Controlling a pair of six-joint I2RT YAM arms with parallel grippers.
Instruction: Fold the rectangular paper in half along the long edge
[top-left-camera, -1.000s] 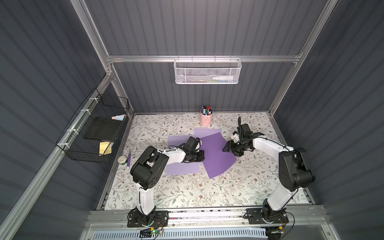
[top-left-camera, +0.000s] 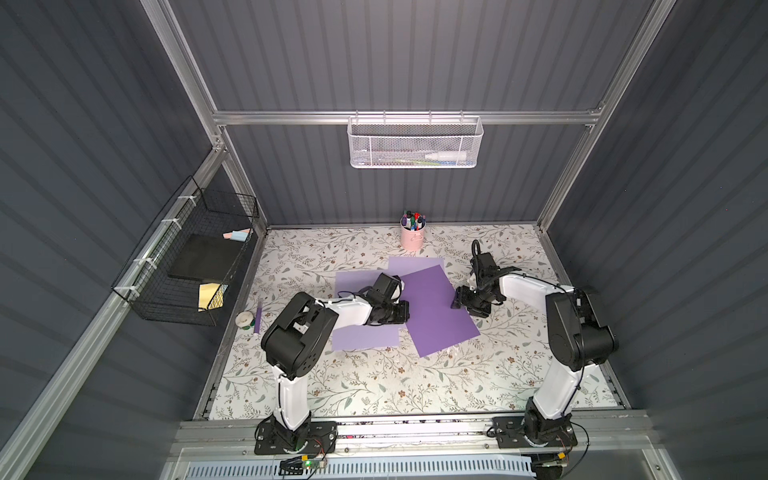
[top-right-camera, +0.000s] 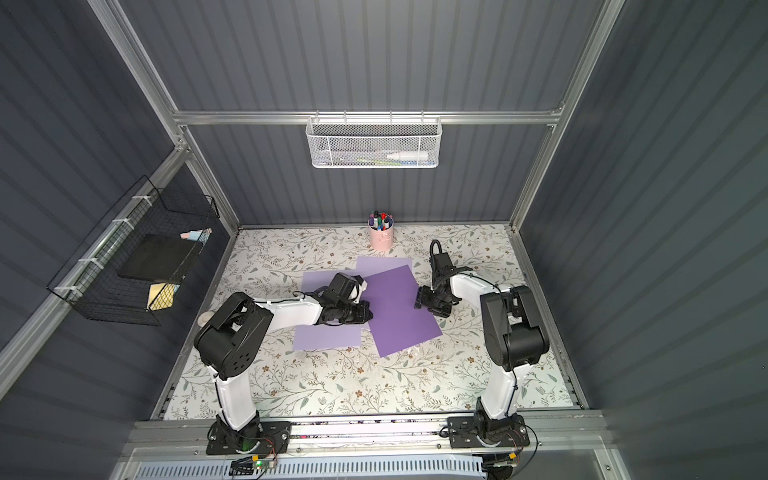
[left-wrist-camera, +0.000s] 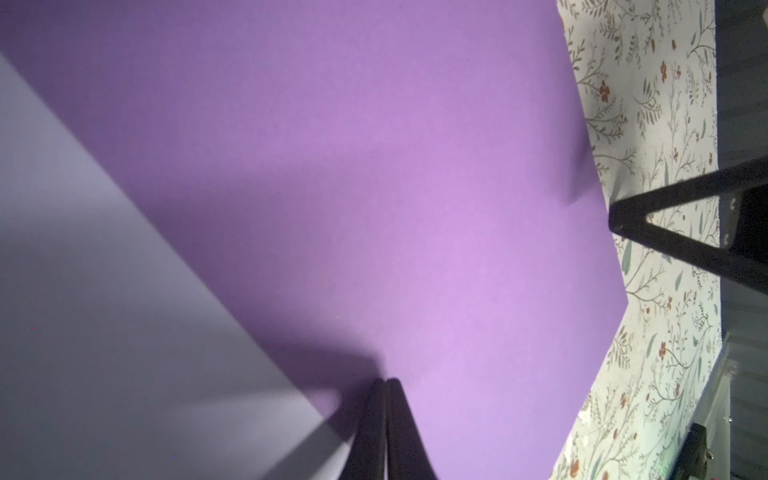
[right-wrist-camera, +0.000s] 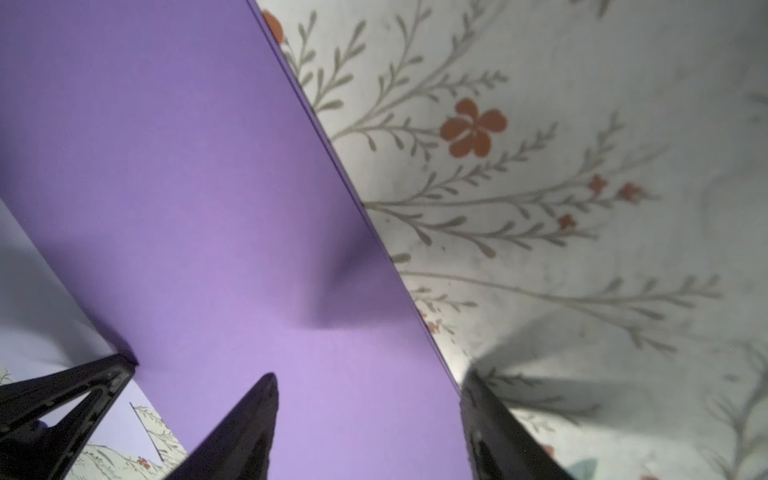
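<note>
A darker purple paper (top-left-camera: 438, 321) lies on lighter lilac sheets (top-left-camera: 360, 340) in the middle. My left gripper is shut, its tips pressed at or just over the purple paper near its left edge, nothing visible between them. My right gripper stands open over the purple paper's right edge (right-wrist-camera: 344, 180), one finger above the paper, the other over the patterned mat. In the right wrist view that edge runs straight, with a thin darker line along it; whether it is lifted is unclear.
A pink pen cup (top-left-camera: 412, 238) stands at the back. A white mesh basket (top-left-camera: 414, 140) hangs on the back wall, a black wire basket (top-left-camera: 192, 264) on the left. A tape roll (top-left-camera: 245, 320) lies at the left. The front of the mat (top-left-camera: 504, 376) is mostly clear.
My right gripper has shifted down and to the right, its arm to the left. The paper's right part, curved a second ago, now looks flatter. The left arm has not moved.
</note>
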